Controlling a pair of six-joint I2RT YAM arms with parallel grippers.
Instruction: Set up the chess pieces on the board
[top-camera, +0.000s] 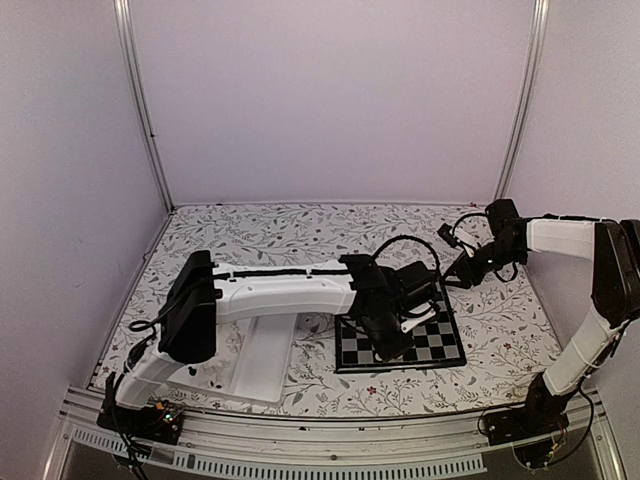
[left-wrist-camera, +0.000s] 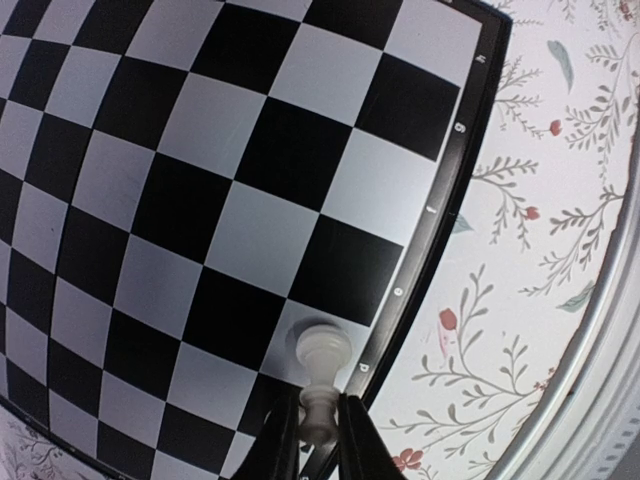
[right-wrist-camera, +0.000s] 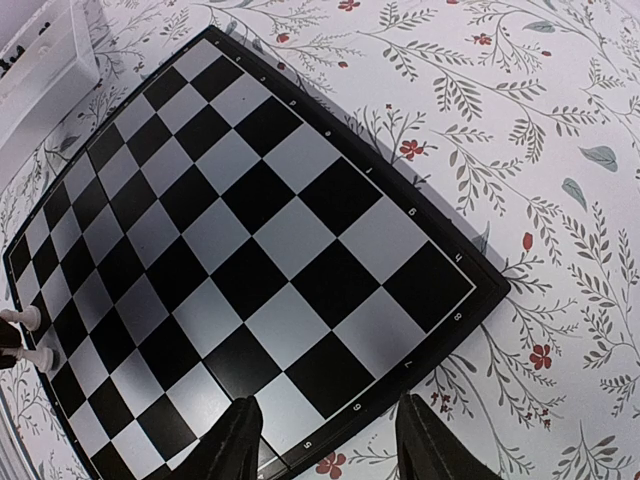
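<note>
The chessboard (top-camera: 435, 345) lies on the patterned table, mostly bare. In the left wrist view a white chess piece (left-wrist-camera: 323, 350) is upright over a light square by the board's edge, base down, its top between the fingertips of my left gripper, which looks shut on it. Whether its base touches the board is hard to tell. A second white piece is partly hidden behind the left finger; the right wrist view shows two white pieces (right-wrist-camera: 40, 357) side by side. My right gripper is open and empty above the board's far right part.
A white tray (top-camera: 265, 360) stands left of the board, with small pieces in its left part, partly under the left arm. Table right of the board is free. The table's front edge lies close to the board's near side.
</note>
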